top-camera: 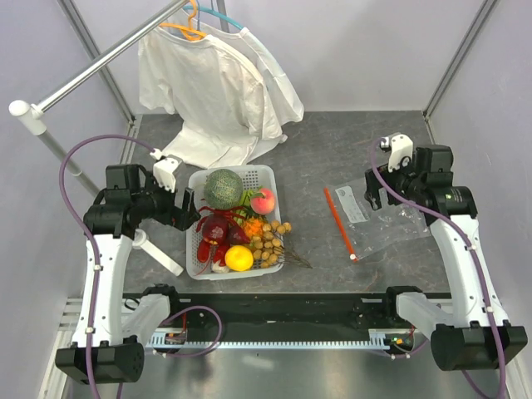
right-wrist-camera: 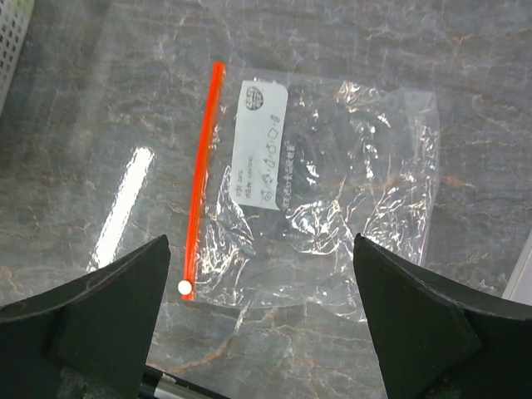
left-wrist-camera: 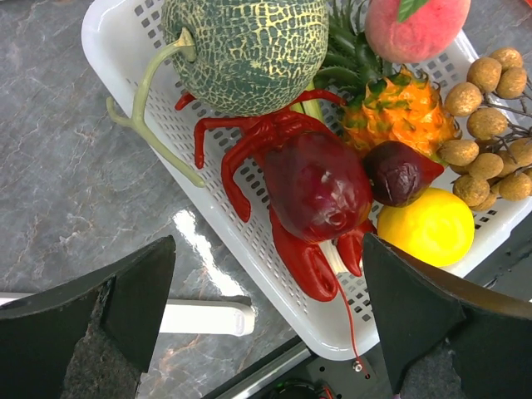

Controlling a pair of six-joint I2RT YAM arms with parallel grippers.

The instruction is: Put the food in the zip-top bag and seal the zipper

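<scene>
A white basket (top-camera: 194, 249) holds food: a melon (left-wrist-camera: 245, 54), a peach (left-wrist-camera: 416, 25), a dark red round fruit (left-wrist-camera: 316, 187), red crustacean legs and claws (left-wrist-camera: 295, 262), a yellow fruit (left-wrist-camera: 426, 226), an orange spiky fruit (left-wrist-camera: 399, 112), a beet-like piece (left-wrist-camera: 399, 170) and several longans (left-wrist-camera: 486, 120). A clear bag (right-wrist-camera: 332, 208) with an orange zipper slider strip (right-wrist-camera: 199, 174) and a white label lies flat at the right. My left gripper (top-camera: 184, 214) hangs open above the basket's left side. My right gripper (top-camera: 382, 187) stands open above the bag, holding nothing.
White shirts (top-camera: 212, 100) hang from a rail (top-camera: 91, 62) at the back left. A white tube (top-camera: 158, 253) lies left of the basket. Bare grey table shows between basket and bag and behind them.
</scene>
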